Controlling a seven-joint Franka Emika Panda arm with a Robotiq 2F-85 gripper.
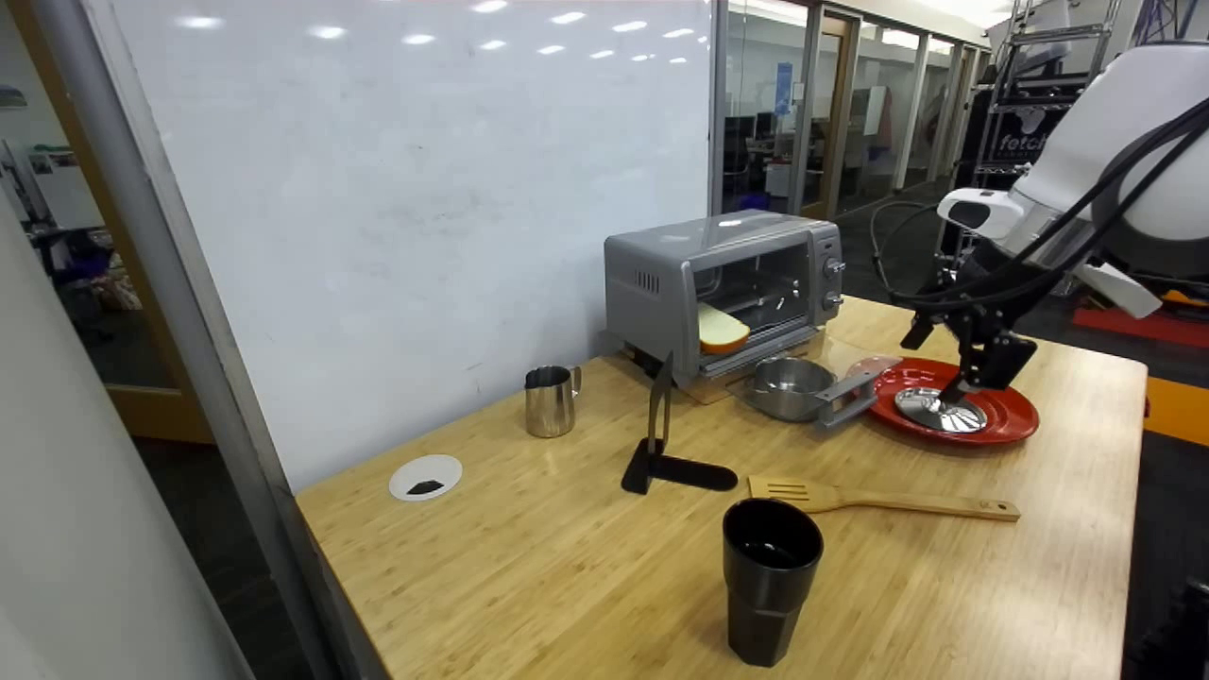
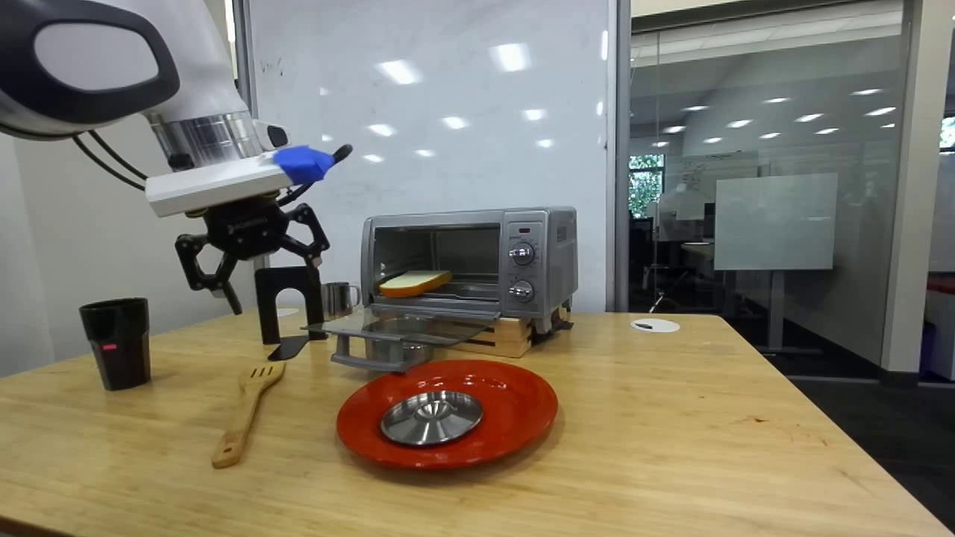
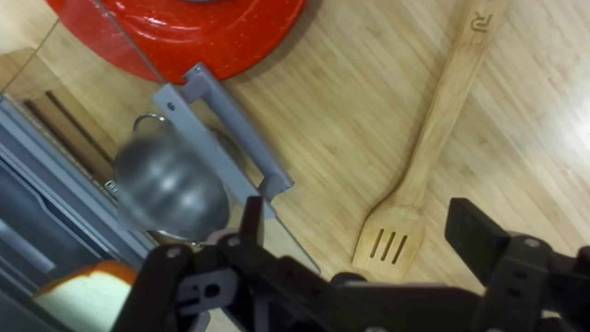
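My gripper (image 2: pixel 274 288) hangs in the air above the table, its fingers apart and empty. In the wrist view the slotted head of a wooden spatula (image 3: pixel 389 240) shows beyond and between the parted fingers. The spatula lies flat on the table, clear of the gripper. A red plate (image 2: pixel 519 421) holds a shiny metal lid (image 2: pixel 431 417). The grey toaster oven (image 2: pixel 548 268) has its glass door down, and a bread slice (image 2: pixel 414 283) rests inside near the opening. Under the door handle (image 3: pixel 243 135) stands a metal pot (image 3: pixel 171 185), partly hidden.
A tall black cup (image 1: pixel 771 578) stands at the table's front in exterior view 1. Behind it are a black upright stand (image 1: pixel 655 453) and a steel pitcher (image 1: pixel 551 402). Free tabletop lies right of the plate in exterior view 2.
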